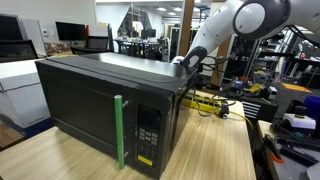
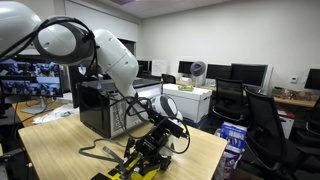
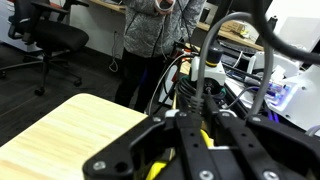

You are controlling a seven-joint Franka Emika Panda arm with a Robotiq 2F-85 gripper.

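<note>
A black microwave (image 1: 80, 100) with a green strip (image 1: 119, 132) down its front stands on the wooden table. Beyond its right end, the white arm (image 1: 165, 55) reaches down. In the second exterior view, the arm descends beside the microwave (image 2: 93, 106) to a dark tangle of parts over a yellow object (image 2: 135, 174). My gripper shows as black linkage along the bottom of the wrist view. Grey curved bands (image 3: 200, 70) rise above it. What lies between its fingers cannot be made out, and the contact is hidden.
Bare tabletop (image 3: 60, 135) lies left of the gripper in the wrist view. Loose cables and equipment crowd the yellow object's side. An office chair (image 3: 45, 30) and a standing person (image 3: 160, 35) are beyond the table.
</note>
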